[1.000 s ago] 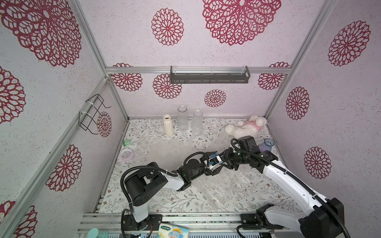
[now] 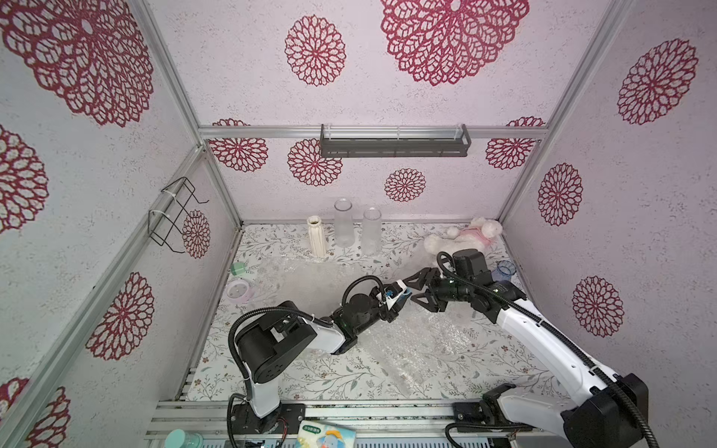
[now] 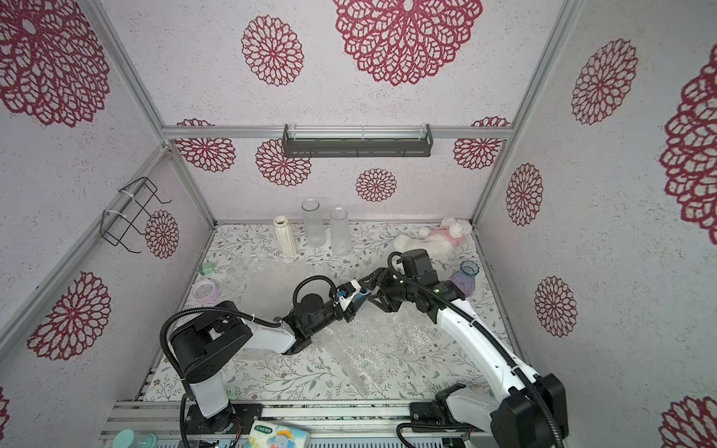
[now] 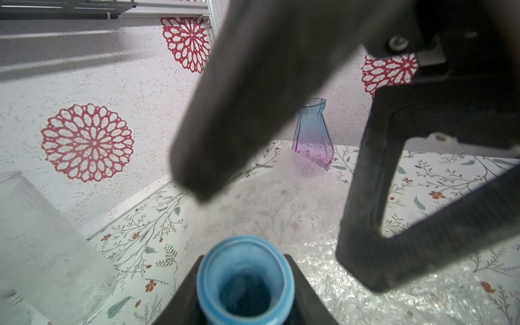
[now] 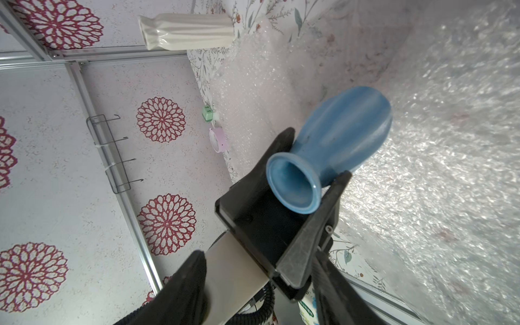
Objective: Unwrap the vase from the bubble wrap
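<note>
The smooth blue vase (image 5: 352, 130) is bare, with no wrap showing on it in the right wrist view. My left gripper is shut on it around the neck, just below the flared rim. In the left wrist view the vase's round mouth (image 4: 245, 243) faces the camera between that gripper's fingers. My right gripper (image 2: 413, 290) is spread open right beside the vase, and its fingers (image 4: 368, 227) loom large in the left wrist view. Nothing sits between them. Clear bubble wrap (image 5: 433, 200) lies spread flat over the table beneath both arms.
A cream vase (image 2: 317, 237) and two frosted glass vases (image 2: 343, 224) stand at the back. The plush toy (image 2: 470, 237) lies back right, near a blue-purple glass vase (image 3: 464, 278). A pink tape roll (image 2: 238, 291) and a green item (image 2: 237, 267) are at left.
Both grippers were close together around the vase. My right gripper has spread its fingers, and the wrist of the left gripper has turned with the vase.
</note>
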